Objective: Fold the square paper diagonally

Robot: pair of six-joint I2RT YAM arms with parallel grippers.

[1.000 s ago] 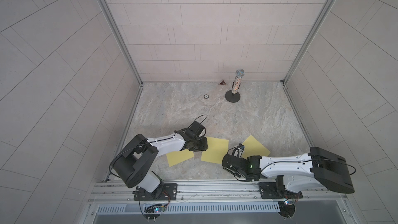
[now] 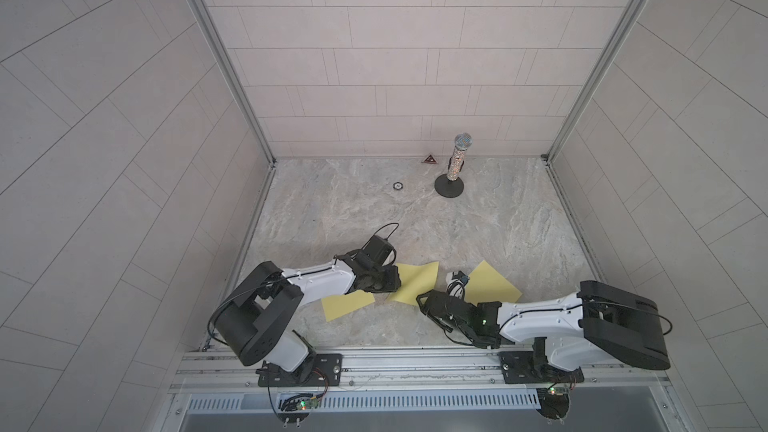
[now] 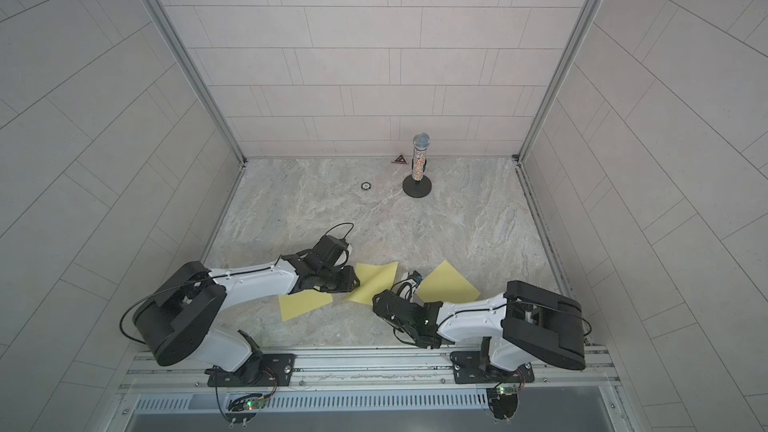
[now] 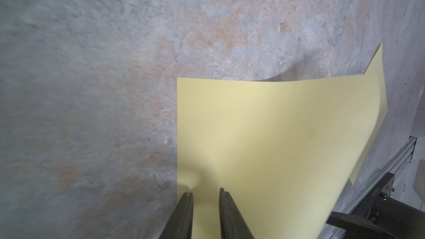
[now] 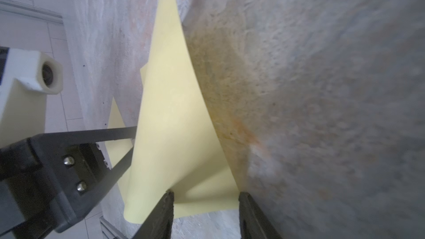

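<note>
Between my two arms a square yellow paper (image 2: 417,280) is bowed upward, its right side raised into a curve. My left gripper is over the paper's left side; its fingers stand a little apart with yellow paper showing between and below them. My right gripper is at the opposite, front-right side, fingers spread wider. A paper corner lies between those fingers, close to the right fingertip (image 5: 248,203). Whether either gripper touches or pinches the paper cannot be told. In the right wrist view the left gripper's dark fingers (image 5: 101,135) reach behind the curved sheet.
Another yellow sheet (image 2: 345,305) lies under my left arm, and one more (image 2: 492,281) lies by my right arm. A microphone-like stand (image 2: 450,184), a small round disc (image 2: 397,186) and a small triangle (image 2: 429,159) are at the back. The table's middle is mostly clear.
The right gripper has moved left, over the paper's front-right side. The middle paper lay flat before; now it is curved and raised. The left arm has barely moved.
</note>
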